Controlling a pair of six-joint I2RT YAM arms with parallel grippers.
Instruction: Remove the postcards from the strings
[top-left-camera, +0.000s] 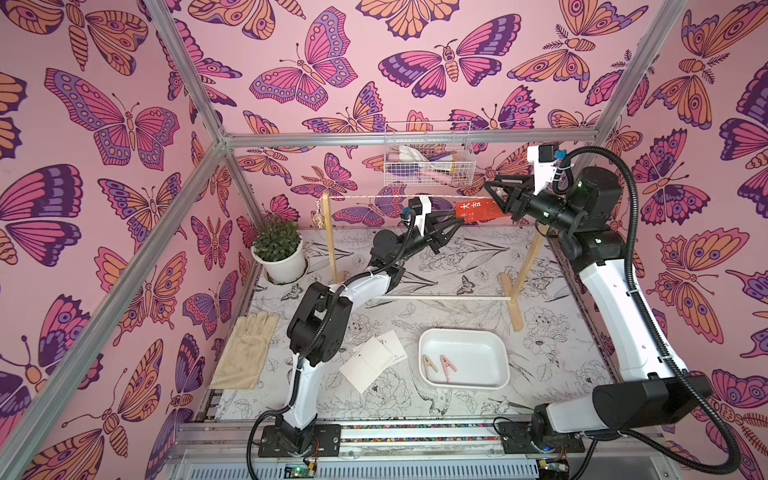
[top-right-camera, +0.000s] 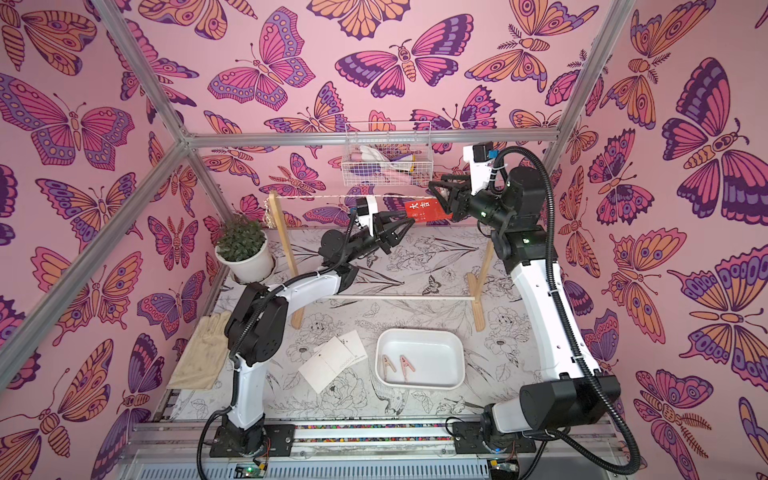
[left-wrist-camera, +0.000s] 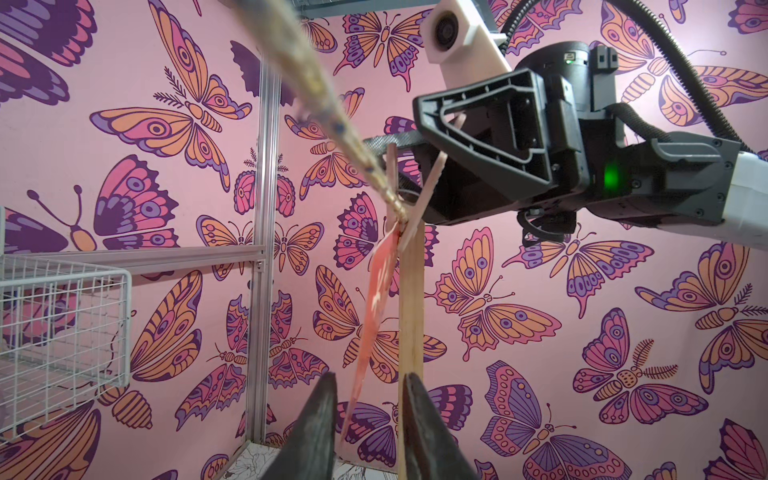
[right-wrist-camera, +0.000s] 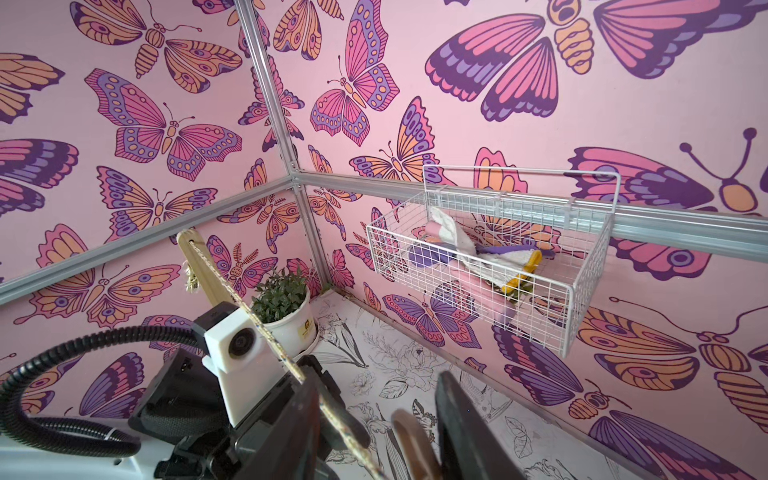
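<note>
A red postcard (top-left-camera: 477, 209) hangs from the string (top-left-camera: 400, 197) on the wooden frame. In the left wrist view a clothespin (left-wrist-camera: 425, 185) pinches the postcard (left-wrist-camera: 371, 332) at the string. My left gripper (top-left-camera: 449, 233) is at the card's left lower edge; its wrist view shows the card's lower corner between the fingers, close to one, and whether they clamp it is unclear. My right gripper (top-left-camera: 501, 199) is around the clothespin, fingers parted; the clothespin's end (right-wrist-camera: 412, 436) shows between its fingers. Pale cards (top-left-camera: 371, 362) lie on the table.
A white tray (top-left-camera: 504, 352) holds two clothespins (top-left-camera: 448, 366). The frame's posts (top-left-camera: 329, 240) stand at both sides. A wire basket (top-left-camera: 429, 169) is on the back wall. A potted plant (top-left-camera: 278, 254) and gloves (top-left-camera: 246, 352) are at left.
</note>
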